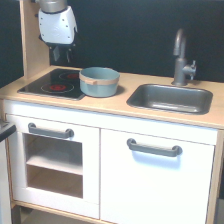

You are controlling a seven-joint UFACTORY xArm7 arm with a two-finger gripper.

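Observation:
A grey-green pot (99, 87) with a brownish band near its rim stands upright at the right edge of the black cooktop (37, 85). Up and to the left of the pot hangs my gripper (62, 54), below the white arm (57, 25). Clear space shows between the gripper's dark fingers and the cooktop. They are too small and dark against the wall to show whether they are open or shut. Nothing can be made out in them.
On the right, a metal sink (170, 97) with a tall grey faucet (180, 60) is set into the wooden counter (128, 92). Below are a white cabinet door (150, 180) and a framed compartment (55, 165). A white panel with a dark handle (6, 131) stands at the left edge.

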